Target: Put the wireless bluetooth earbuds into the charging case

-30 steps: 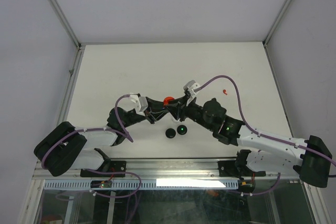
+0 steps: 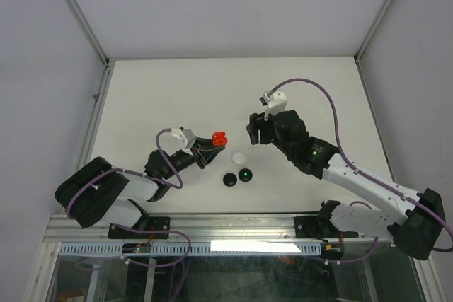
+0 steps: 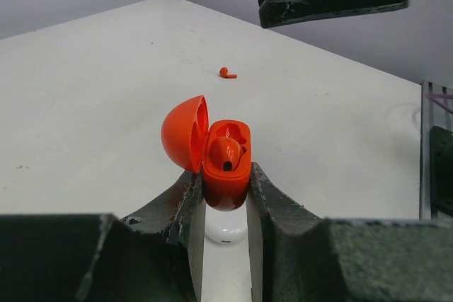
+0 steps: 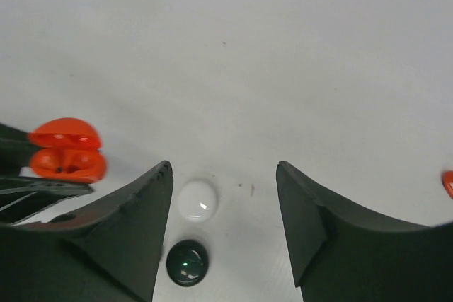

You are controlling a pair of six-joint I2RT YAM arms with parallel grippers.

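A small orange-red charging case (image 3: pixel 228 190) with its lid raised is pinched by my left gripper (image 2: pixel 214 152) above the table. One red earbud (image 3: pixel 225 153) sits inside the case, in its cavity. The other earbud lies alone on the table further off, and its edge also shows at the far right of the right wrist view. In the top view the right arm hides that loose earbud. My right gripper stands open and empty, apart from the case on its left side.
A white round case (image 2: pixel 238 158), a black one (image 2: pixel 230 179) and a dark green one (image 2: pixel 245 175) rest on the table in front of the held case. The back of the white table (image 2: pixel 212 90) is bare.
My right gripper was at the case; it has drawn away and moved right and back. The earbud stays in the case. The left arm has shifted slightly.
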